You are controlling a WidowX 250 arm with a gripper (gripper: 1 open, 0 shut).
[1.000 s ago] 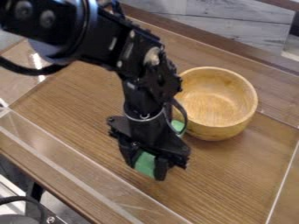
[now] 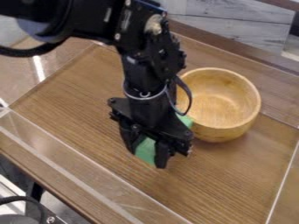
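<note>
My black gripper [image 2: 156,147] points down at the wooden table, just in front and to the left of a wooden bowl. A green object [image 2: 146,151] sits among its fingers, mostly hidden by them; a further bit of green shows behind the gripper, beside the bowl. Whether the fingers are shut on the green object is not clear.
The round, light wooden bowl [image 2: 237,102] stands behind and right of the gripper. The table [image 2: 82,122] is bare to the left and at the front right. A cable runs at the lower left, near the table's edge.
The gripper has moved back, away from the front edge and slightly up in the view, with the green object moving along with it.
</note>
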